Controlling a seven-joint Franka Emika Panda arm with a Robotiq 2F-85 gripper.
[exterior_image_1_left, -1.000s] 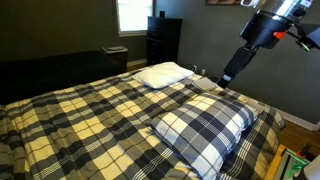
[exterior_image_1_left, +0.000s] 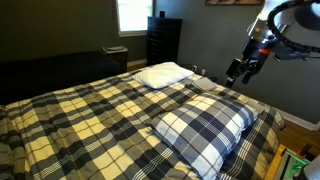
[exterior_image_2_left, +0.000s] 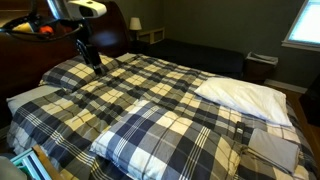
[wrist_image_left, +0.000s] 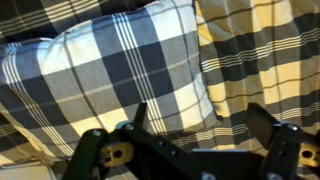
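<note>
My gripper (exterior_image_1_left: 239, 76) hangs in the air above the bed, pointing down, with a wide gap between its fingers and nothing held there. In the wrist view, its dark fingers (wrist_image_left: 138, 117) frame the end of a blue, white and black plaid pillow (wrist_image_left: 150, 85) and the cream-and-black plaid bedspread (wrist_image_left: 235, 75). The pillow (exterior_image_1_left: 205, 122) lies flat on the right side of the bed in exterior view 1. Exterior view 2 shows the gripper (exterior_image_2_left: 98, 71) to the left of that pillow (exterior_image_2_left: 165, 142) and above it, clear of the bedding.
A white pillow (exterior_image_2_left: 245, 97) and a grey folded item (exterior_image_2_left: 272, 148) lie elsewhere on the bed. Another plaid pillow (exterior_image_2_left: 68, 73) rests near the headboard (exterior_image_2_left: 112, 30). The middle of the bedspread (exterior_image_1_left: 95, 120) is clear.
The arm has shifted and turned, looking smaller and farther from the camera in exterior view 1, with the gripper slightly to the right. The pillows have not moved.
</note>
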